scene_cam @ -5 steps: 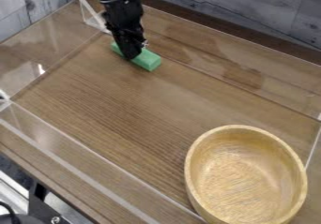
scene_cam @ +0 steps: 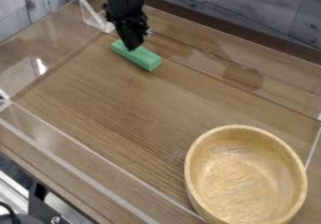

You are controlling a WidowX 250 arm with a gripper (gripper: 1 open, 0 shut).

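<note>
My black gripper [scene_cam: 129, 31] is at the top of the view, over the far end of a green rectangular block [scene_cam: 138, 57] that lies on the wooden table. The gripper appears raised just clear of the block's upper end; whether its fingers are open or shut is too small to tell.
A large pale yellow round bowl [scene_cam: 245, 181] sits at the bottom right. The middle and left of the wooden table [scene_cam: 113, 125] are bare. A wall or raised edge runs along the back right.
My gripper has moved up and back, away from the green block, leaving more of it in view. The block lies in about the same place.
</note>
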